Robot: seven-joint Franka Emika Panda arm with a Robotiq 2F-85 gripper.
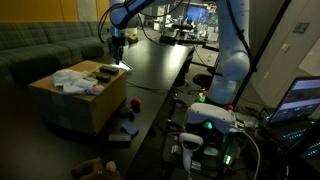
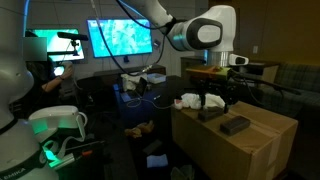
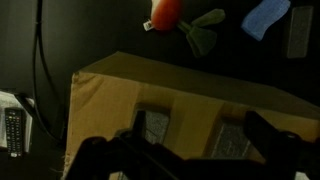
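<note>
My gripper stands open over a cardboard box (image 3: 105,100), its two dark fingers spread wide with nothing held between them. Two dark, speckled blocks lie on the box top: one block (image 3: 155,125) is beside the left finger, and another block (image 3: 232,140) is partly hidden near the right one. In the second exterior view, these blocks (image 2: 235,125) rest near the box edge. A white cloth (image 1: 70,80) lies bunched on the box. Seen from the first exterior view, the gripper (image 1: 118,48) hangs above the box's back right side, clear of it.
On the dark tabletop by the box are a red object (image 3: 166,12), a blue object (image 3: 265,15) and a dark oblong block (image 3: 299,32). A black remote-like object (image 3: 14,130) lies on another side of the box. Dark tabletop right of the box (image 1: 65,110) has several objects on it.
</note>
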